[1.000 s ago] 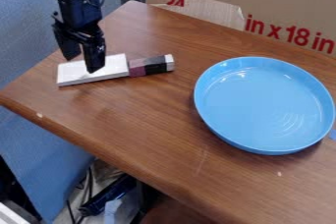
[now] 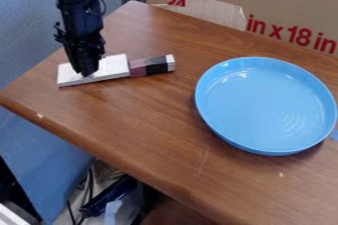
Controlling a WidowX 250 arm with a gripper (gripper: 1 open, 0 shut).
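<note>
My black gripper [image 2: 82,63] hangs low at the left of the table, its tips down at the white flat block [image 2: 111,69]. A short bar banded in pink, dark and grey [image 2: 152,65] adjoins the block's right end. Whether the fingers are open or shut on anything is hard to see. A light blue plate [image 2: 264,106] lies to the right, apart from both.
The wooden table [image 2: 158,130] is clear in front and behind the block. Its left edge is close to the gripper. A cardboard box [image 2: 251,2] stands along the back.
The gripper has shifted slightly and its shape at the block looks narrower than before. The block, bar and plate look unmoved.
</note>
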